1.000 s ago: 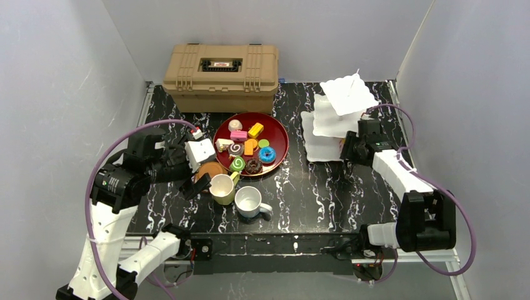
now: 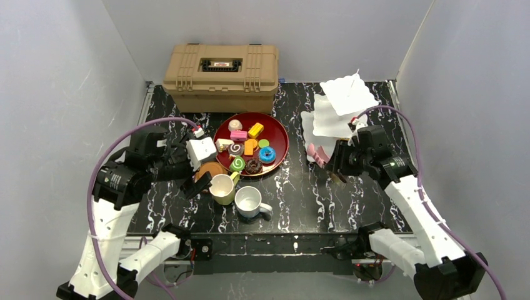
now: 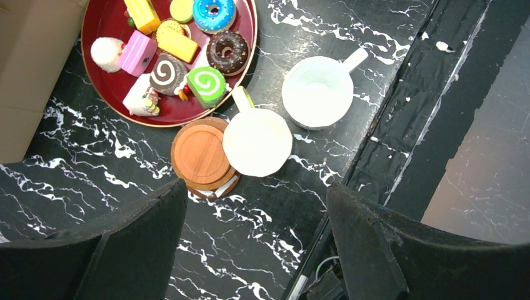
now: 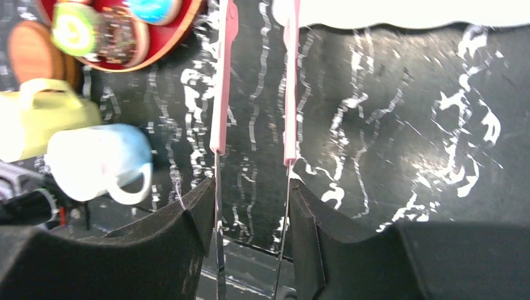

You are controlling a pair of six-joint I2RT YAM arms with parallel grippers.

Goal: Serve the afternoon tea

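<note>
A red plate holds several toy sweets, among them a blue donut. In front stand a yellow-green mug and a white mug, with wooden coasters beside them. My right gripper is part open at a white tiered stand, with pink-tipped tongs between its fingers; whether it grips them firmly cannot be told. My left gripper hangs open left of the mugs, nothing between its fingers.
A tan box stands at the back left. The dark marble table is clear between the white mug and the stand. Walls enclose both sides.
My right gripper has moved left and toward the front from beside the stand, and the pink tongs now show out from it. The left arm has not moved.
</note>
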